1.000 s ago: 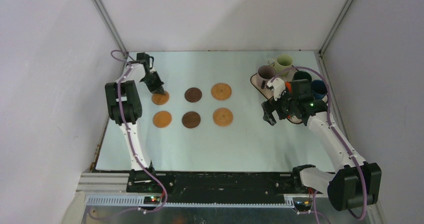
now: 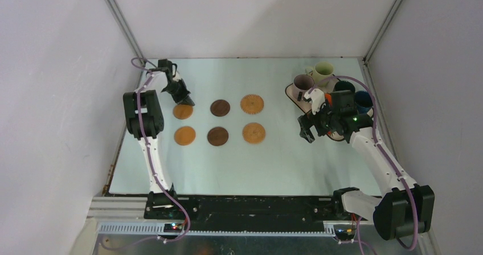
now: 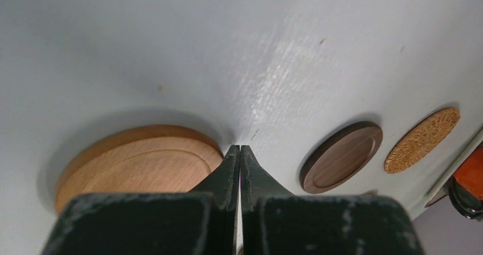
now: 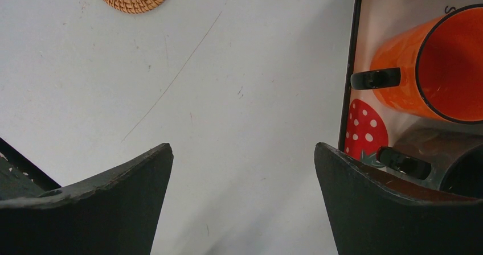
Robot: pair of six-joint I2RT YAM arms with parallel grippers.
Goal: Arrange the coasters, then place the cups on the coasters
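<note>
Six round coasters lie in two rows: light wood (image 2: pixel 183 112), dark wood (image 2: pixel 220 108) and woven (image 2: pixel 252 103) among them. My left gripper (image 2: pixel 188 102) is shut with nothing visible between its fingers, at the top left coaster (image 3: pixel 136 169). My right gripper (image 2: pixel 306 128) stands open over bare table beside a tray (image 2: pixel 296 97) of cups: lilac (image 2: pixel 302 85), pale green (image 2: pixel 322 73), orange (image 4: pixel 398 50), dark (image 4: pixel 433 138) and blue (image 2: pixel 363 100). The orange cup lies with its handle toward the table.
White walls surround the table (image 2: pixel 285 164) at the back and sides. The front of the table is clear.
My left gripper has shifted slightly right at the top left coaster. The right arm and the cups have not moved.
</note>
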